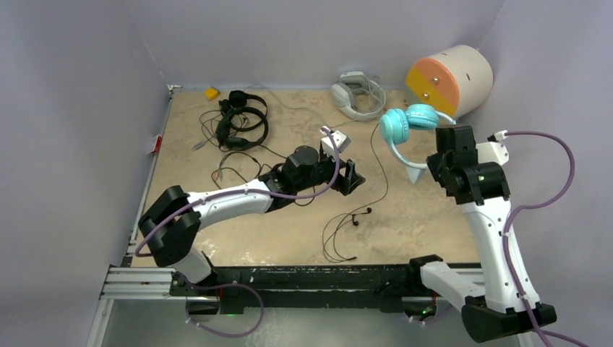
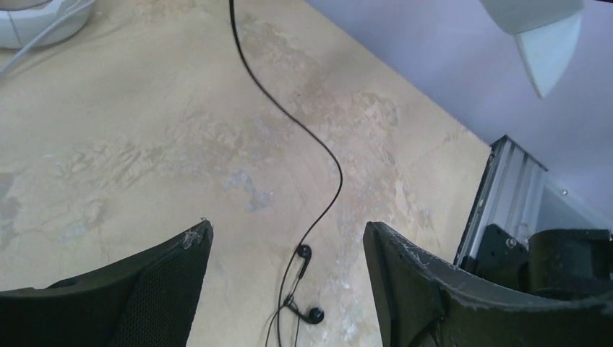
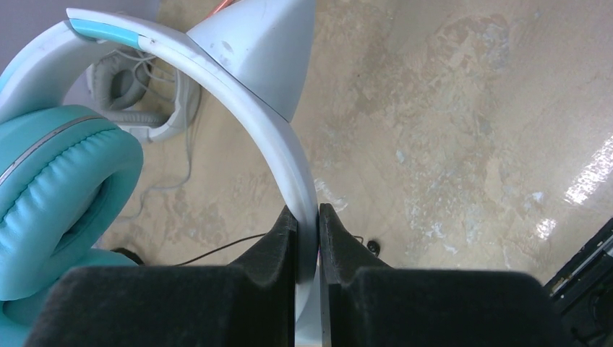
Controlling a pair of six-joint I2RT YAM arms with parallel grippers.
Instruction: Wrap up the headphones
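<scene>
Teal headphones (image 1: pixel 408 124) with a white headband (image 3: pixel 242 108) and pale pointed ears are held up above the right side of the table. My right gripper is shut on the headband, which runs between its fingertips. To their lower left in the top view, my left gripper (image 1: pixel 353 179) stands open, and only bare table and a thin black cable (image 2: pixel 318 141) show between and beyond its fingers. That cable curves down past black earbuds (image 1: pixel 361 215) to a plug near the front edge. Its far end passes out of sight by the teal ear cups.
Black headphones (image 1: pixel 244 123) with tangled cables lie at the back left near a yellow block (image 1: pixel 211 93). White headphones (image 1: pixel 358 99) rest at the back middle. A large drum-shaped object (image 1: pixel 452 79) occupies the back right corner. The front left is clear.
</scene>
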